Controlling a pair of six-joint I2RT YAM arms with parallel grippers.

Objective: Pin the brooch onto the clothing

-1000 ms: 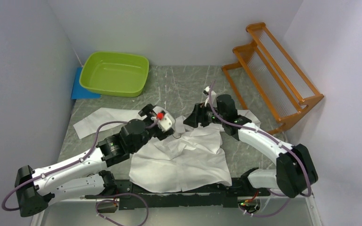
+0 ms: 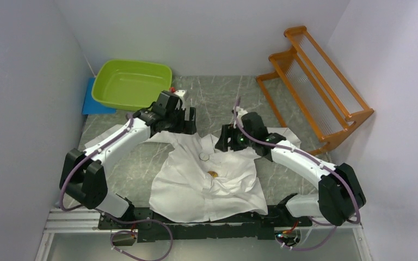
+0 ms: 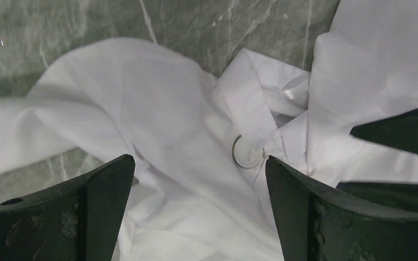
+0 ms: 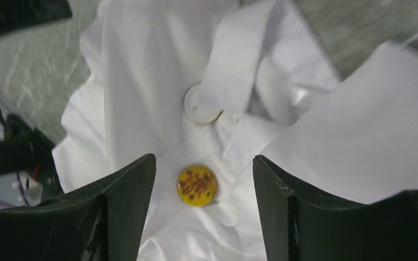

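Note:
The white garment (image 2: 179,190) lies spread on the grey table with its collar toward the back. On its chest, below the collar, rests a round golden brooch (image 2: 213,174); in the right wrist view the brooch (image 4: 197,185) faces up, its pin hidden. Whether it is fastened to the cloth I cannot tell. My right gripper (image 2: 221,138) is over the collar's right side, its fingers (image 4: 128,204) apart and empty, clear of the brooch. Beyond the collar's left side, my left gripper (image 2: 190,120) is open, with nothing between its fingers.
A round label or ring (image 3: 247,151) shows at the neck opening. At the back left stands an empty green basin (image 2: 136,63) over a blue board (image 2: 93,100); a wooden rack (image 2: 326,87) leans at the right. Both grippers are close together.
One second ago no brooch showed on the chest. The cloth has since shifted, and the brooch now shows. The left gripper moved back and right.

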